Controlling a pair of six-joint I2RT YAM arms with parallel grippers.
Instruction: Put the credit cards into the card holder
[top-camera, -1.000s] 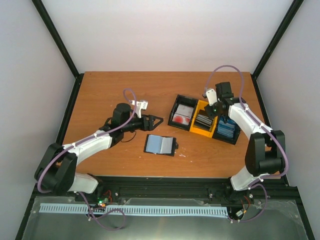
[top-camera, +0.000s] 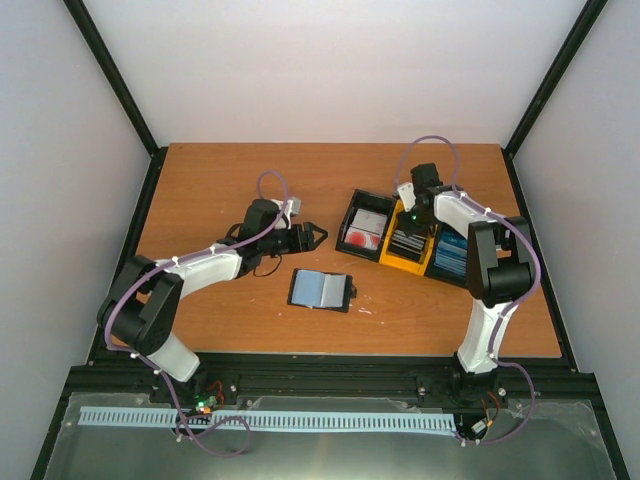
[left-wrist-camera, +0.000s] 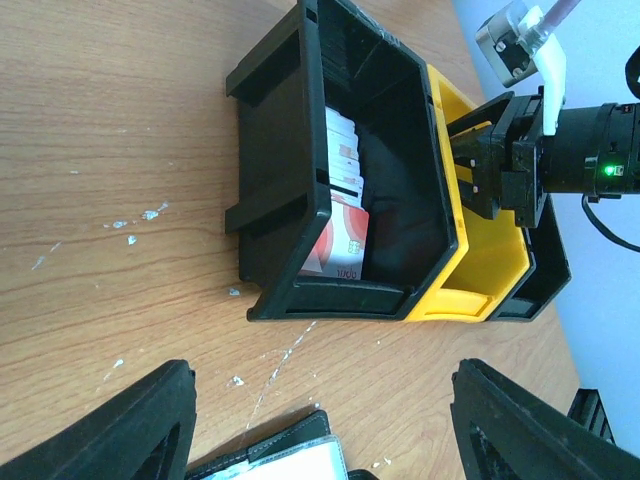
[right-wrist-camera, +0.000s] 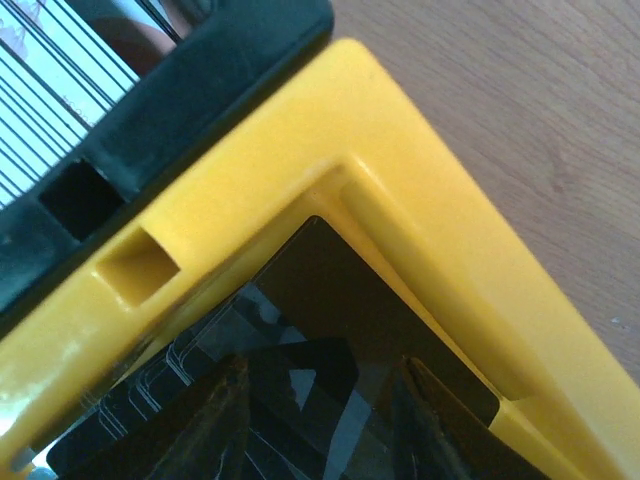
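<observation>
The card holder (top-camera: 320, 290) lies unfolded on the table, below and right of my left gripper (top-camera: 315, 236). Its corner (left-wrist-camera: 300, 458) shows at the bottom of the left wrist view, between widely parted fingers with nothing held. Dark cards (right-wrist-camera: 330, 290) stand stacked in the yellow bin (top-camera: 402, 262). Over them is my right gripper, fingers apart, tips close to the cards; whether they touch cannot be told. White and red cards (left-wrist-camera: 345, 225) sit in the left black bin (left-wrist-camera: 280, 150), and blue cards (top-camera: 452, 255) in the right black bin.
The three bins stand side by side and touching, so the yellow rim (right-wrist-camera: 480, 220) closely borders the right gripper. Small bright flecks (left-wrist-camera: 150, 214) dot the table. Bare wood lies around the card holder and behind the left arm.
My right gripper has moved left and settled over the yellow bin, coming from near the right black bin. The left arm has shifted slightly right. Bins and card holder have stayed put.
</observation>
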